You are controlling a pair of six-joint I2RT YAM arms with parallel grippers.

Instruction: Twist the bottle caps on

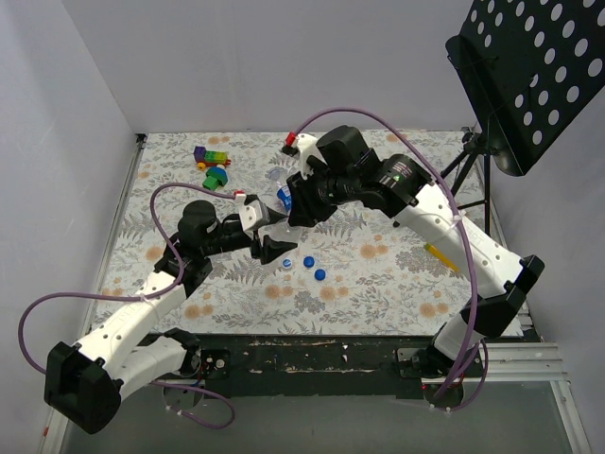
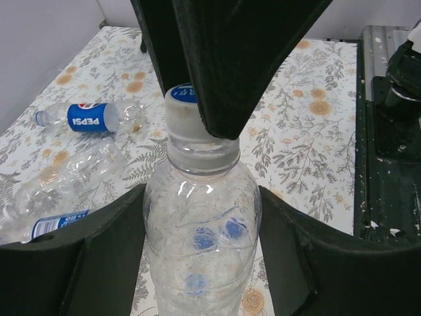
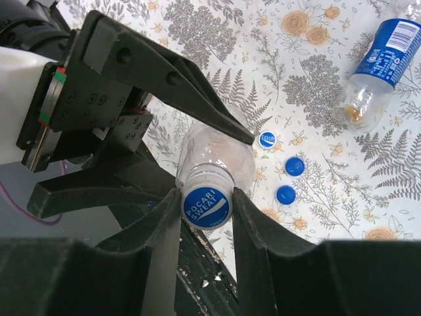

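Note:
My left gripper (image 1: 268, 234) is shut around the body of a clear, ribbed bottle (image 2: 200, 227), holding it upright above the table. A white cap (image 2: 179, 122) with a blue top covers the bottle's neck. My right gripper is shut on this cap from above, the blue Pocari Sweat top (image 3: 206, 207) showing between its fingertips. In the left wrist view, the right fingers (image 2: 227, 59) press on the cap's sides, and a clear neck ring shows just below it. How tightly the cap sits cannot be told.
Three loose caps lie on the table: a blue-and-white one (image 3: 267, 139) and two blue ones, the middle cap (image 3: 294, 166) and the lower cap (image 3: 285, 195). A Pepsi bottle (image 2: 85, 117) and a clear bottle (image 2: 72, 172) lie behind. Toy blocks (image 1: 214, 170) stand at the back left.

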